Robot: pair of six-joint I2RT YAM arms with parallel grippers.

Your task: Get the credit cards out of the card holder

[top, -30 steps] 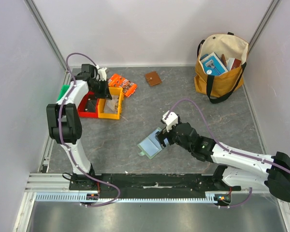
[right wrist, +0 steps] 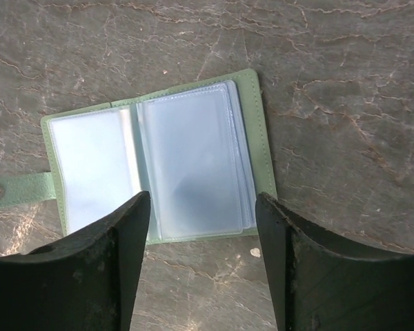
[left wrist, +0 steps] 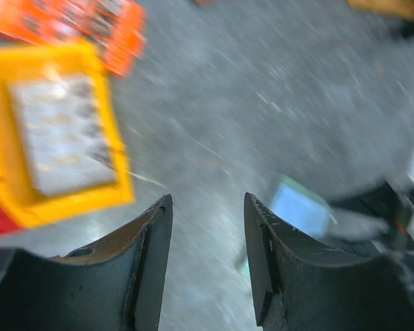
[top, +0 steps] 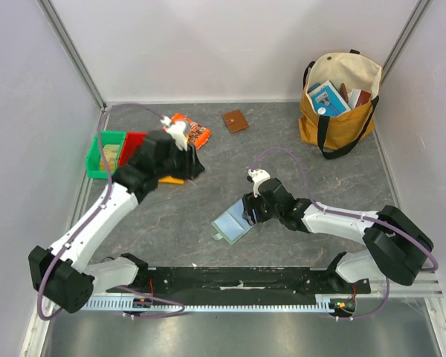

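Observation:
The card holder (right wrist: 193,162) lies opened flat on the table, green-edged with pale blue clear pockets and a snap strap, as the right wrist view shows. Over its lower edge hovers my right gripper, its fingers apart and nothing visible between them. My left gripper is open and empty, well up and left of the holder, which appears blurred in the left wrist view. At the left, the yellow bin (left wrist: 117,162) shows several pale flat items inside, too blurred to name. From these views I cannot tell whether any card is in the pockets.
Red (top: 129,141) and green (top: 94,167) bins stand at the back left beside an orange packet (top: 199,135). A brown wallet (top: 236,120) lies at the back. The filled tan bag (top: 310,123) occupies the back right. Bare table surrounds the holder.
My left arm has swung from above the bins toward the table's middle, blurred by motion. My right arm has shifted slightly over the holder. The card holder has stayed put.

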